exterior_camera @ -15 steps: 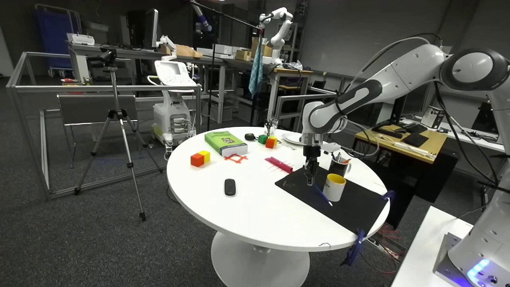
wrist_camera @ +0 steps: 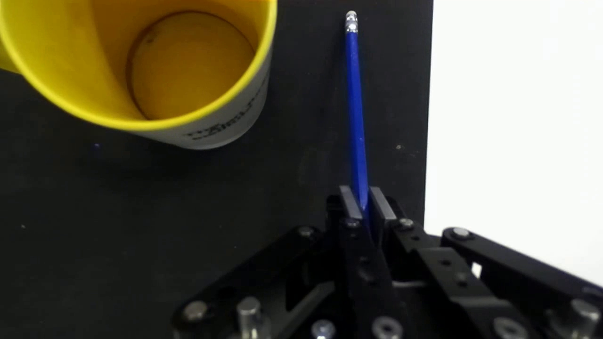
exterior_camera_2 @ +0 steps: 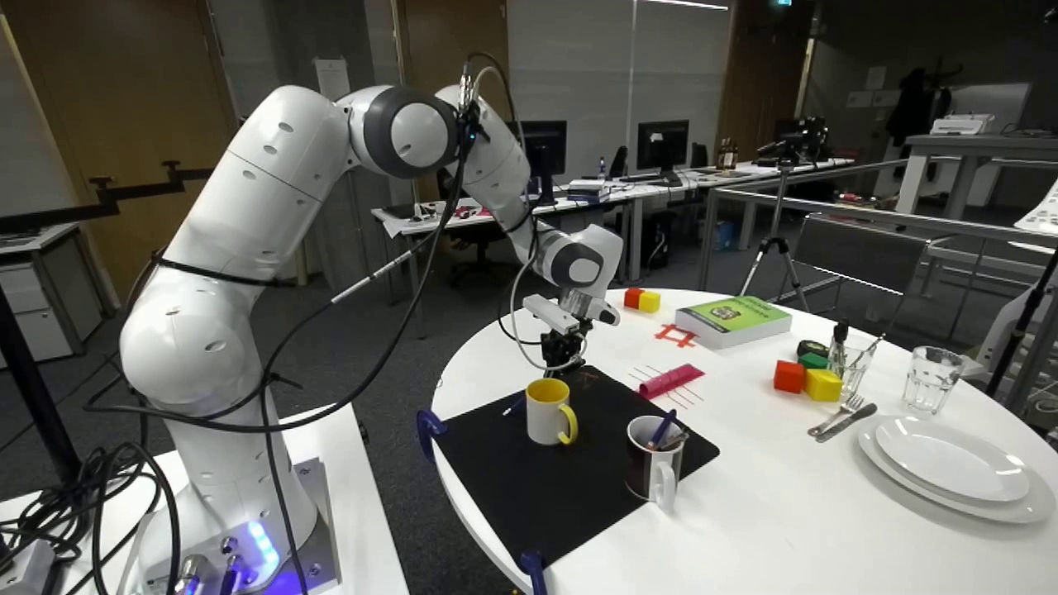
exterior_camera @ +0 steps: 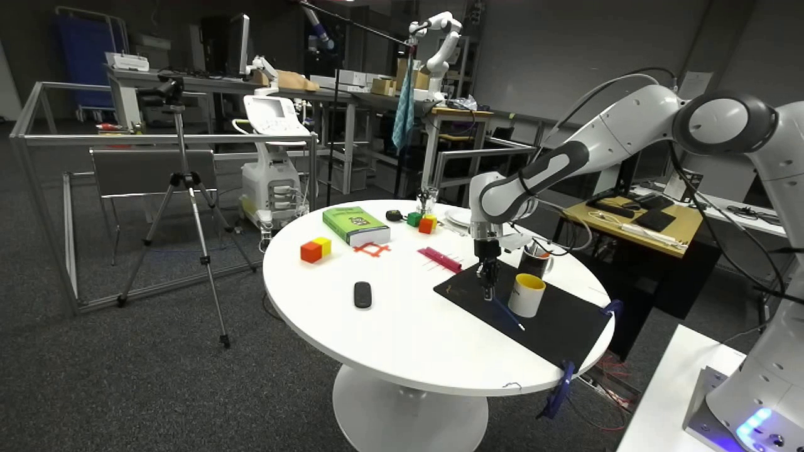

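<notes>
A blue pencil (wrist_camera: 355, 107) with a white eraser end lies along the black mat (wrist_camera: 226, 237), close to the mat's edge. My gripper is shut on its near end, which runs between the two pads and disappears among the dark fingers. The eraser end points away from the gripper. Left of the pencil, and apart from it, stands a white mug (wrist_camera: 226, 127) with a yellow inside, upright and empty. From the side, the gripper (exterior_camera: 488, 292) is low over the mat, and the pencil (exterior_camera: 509, 313) slants from it past the mug (exterior_camera: 527, 295).
A second mug (exterior_camera_2: 655, 461) holding pens stands on the mat beyond the yellow one. Blue clamps (exterior_camera: 558, 392) grip the table edge. A red bar (exterior_camera_2: 670, 380), a green book (exterior_camera: 355, 226), blocks and plates (exterior_camera_2: 957, 466) lie farther off. The table's front left is mostly clear.
The gripper has moved down to the mat and slightly across, its fingers now around the pencil's near end. The pencil has shifted slightly. The mugs stay in place.
</notes>
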